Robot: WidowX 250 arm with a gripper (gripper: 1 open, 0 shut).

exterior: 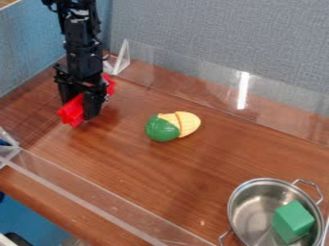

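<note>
My black gripper (83,94) is at the upper left of the camera view, low over the wooden table, shut on a red block (72,112). The block shows below and behind the fingers; its middle is partly hidden by them.
A green and pale yellow object (164,128) lies near the middle. A steel pot (251,211) with a green block (293,221) in it stands at the lower right. Clear low walls edge the table; the lower middle and lower left of the wood are clear.
</note>
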